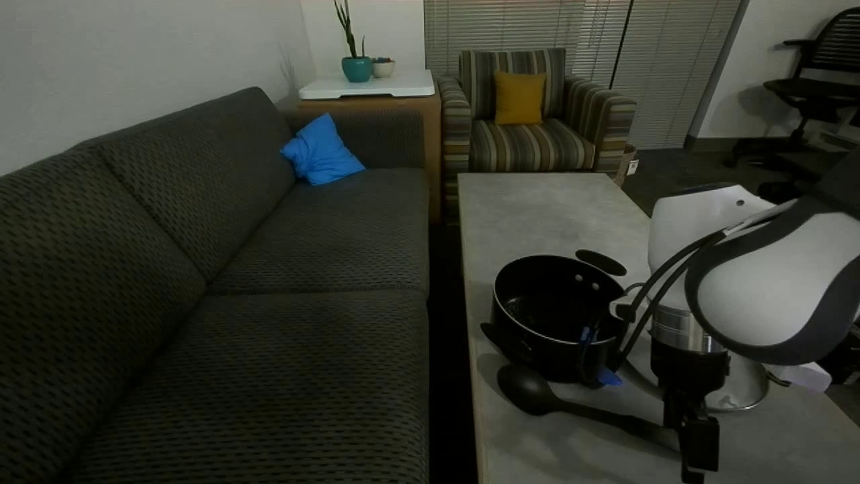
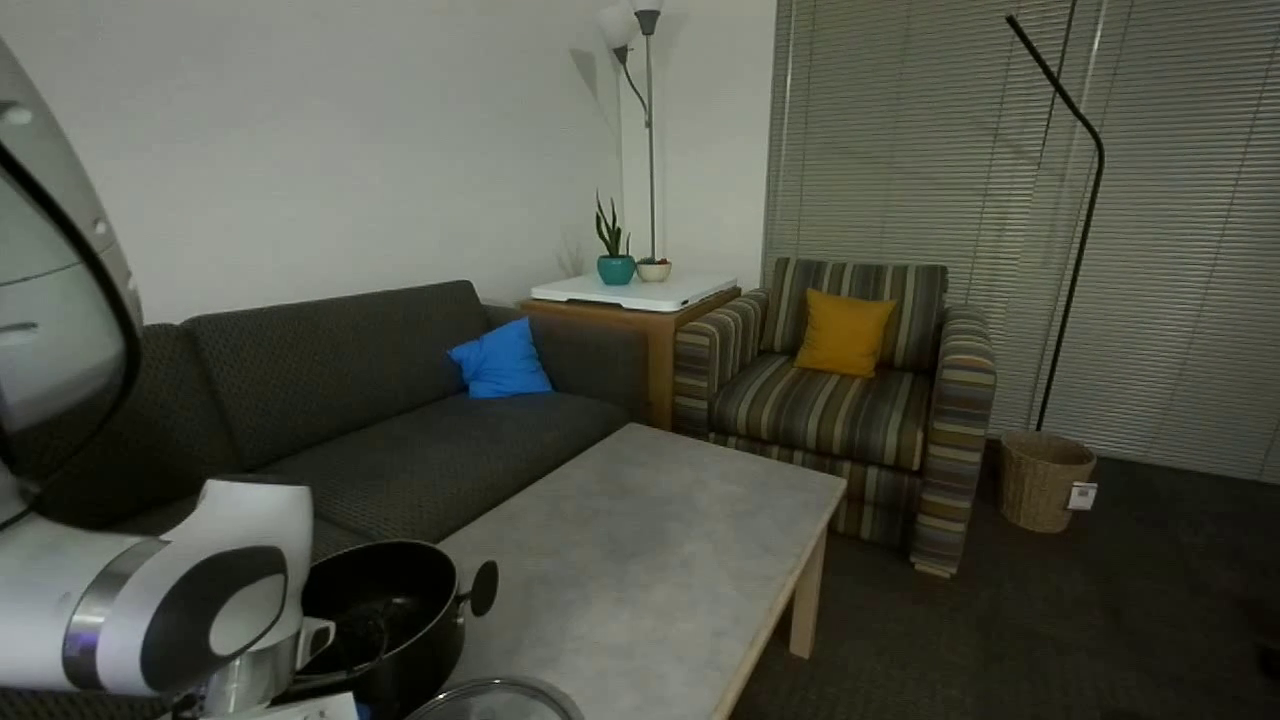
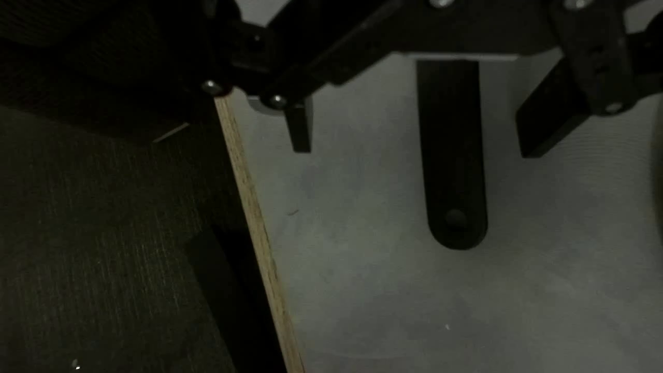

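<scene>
A black spoon [image 1: 528, 390] lies flat on the grey table beside the pot, its handle stretching toward my gripper [image 1: 698, 458]. Seen from the wrist, the holed end of the spoon handle [image 3: 453, 155] points down the picture, between the spread fingers of the open gripper. Neither finger touches the handle there. The black pot [image 1: 524, 351] stands uncovered on the table, with part of its near right side behind cables. A glass lid [image 1: 746, 391] rests on the table to the right, partly covered by the arm.
The far half of the table [image 1: 540, 210] is bare. A dark sofa [image 1: 322, 242] runs along the table's left side, with a narrow gap between. At the far end stands a striped armchair [image 2: 828, 414]. The table's wooden edge [image 3: 255, 214] shows in the wrist view.
</scene>
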